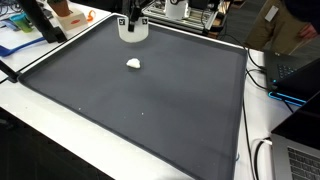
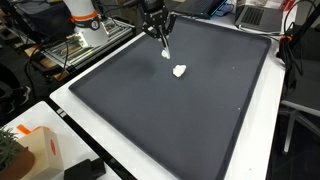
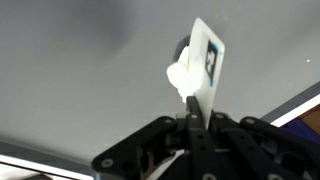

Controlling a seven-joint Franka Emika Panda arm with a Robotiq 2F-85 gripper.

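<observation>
My gripper is shut on a thin white object (image 3: 207, 62), which sticks out beyond the fingertips in the wrist view. In exterior view 1 this white object (image 1: 132, 32) looks broad and pale at the far edge of the grey board. From exterior view 2 the same white object (image 2: 166, 51) appears narrow, hanging below the gripper (image 2: 164, 38). What exactly it is, I cannot tell. A small crumpled-looking white lump (image 2: 179, 71) lies on the board close by, apart from it. The wrist view shows that lump (image 3: 178, 73) partly behind the held object.
The dark grey board (image 1: 150, 110) is otherwise bare, with wide free room in front. Laptops (image 1: 300, 125) and cables sit off its right side. An orange-brown container (image 1: 68, 17) and small clutter stand at the back left.
</observation>
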